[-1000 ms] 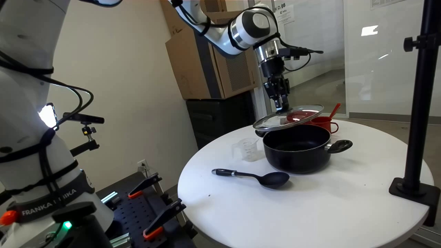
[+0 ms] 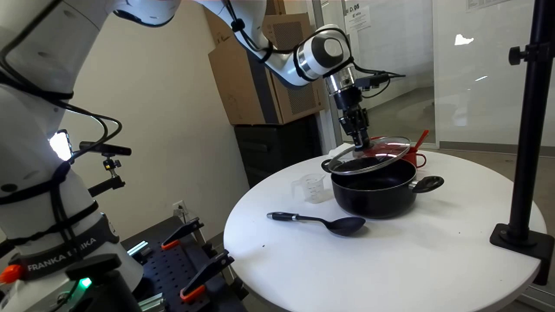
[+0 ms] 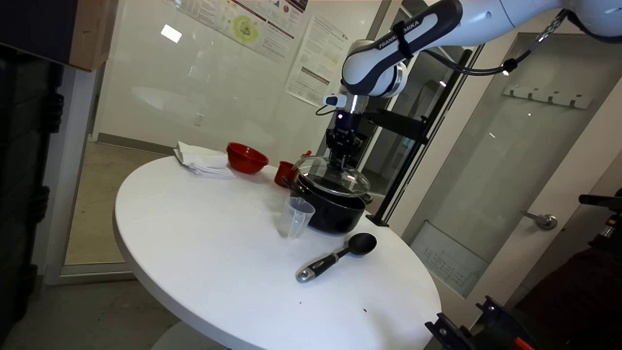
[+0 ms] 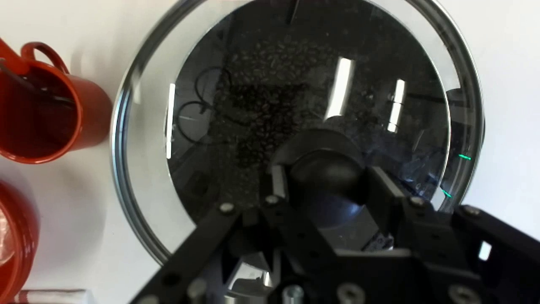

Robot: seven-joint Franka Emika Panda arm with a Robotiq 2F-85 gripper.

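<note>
My gripper is shut on the black knob of a round glass lid with a metal rim. The lid hangs tilted over the black pot; in exterior view 1 its near left edge dips lower and a gap shows above the pot's front right rim. From the other side, exterior view 2 has the lid partly over the pot, under my gripper. Through the glass, dark beans show inside the pot in the wrist view.
A clear measuring cup stands close beside the pot. In front lies a black spoon. A red mug with a utensil, a red bowl and white cloth sit behind. The table's front is clear.
The lid and my gripper have come down and moved slightly to the right, closer over the pot. The pot, spoon and cup stay where they were.
</note>
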